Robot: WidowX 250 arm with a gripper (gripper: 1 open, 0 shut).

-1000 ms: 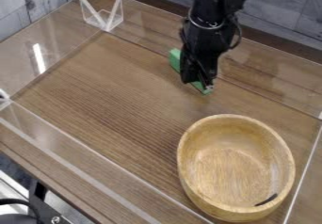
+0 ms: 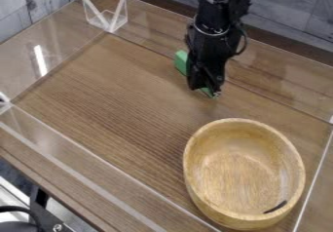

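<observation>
The black gripper (image 2: 205, 75) reaches down from the top centre onto a green object (image 2: 185, 61), partly covering it. Its fingers look close together, but whether anything is between them is hard to tell. The green object lies on the wooden surface (image 2: 117, 109), its shape mostly hidden behind the gripper.
A large light wooden bowl (image 2: 243, 138) sits at the lower right. A clear plastic piece stands at the top left. The left and middle of the surface are clear. A raised wooden edge runs along the back right, and black cables lie at the lower left corner.
The gripper has shifted very slightly over the green object; little else has changed.
</observation>
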